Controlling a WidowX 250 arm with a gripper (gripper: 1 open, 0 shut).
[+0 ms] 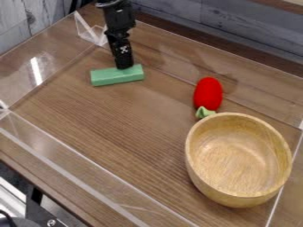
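Observation:
The black gripper [122, 59] reaches down from the top left over about the middle of a pale green block [116, 76], which lies flat on the wooden table. Its fingertips are at or just above the block; they are dark and small, so their exact hold on it is unclear.
A red object with a green tip [207, 93] lies right of the block. A large light wooden bowl [236, 122] fills the lower right. A clear plastic piece is at the upper left, near the gripper's arm. The table's centre and lower left [106, 151] are bare.

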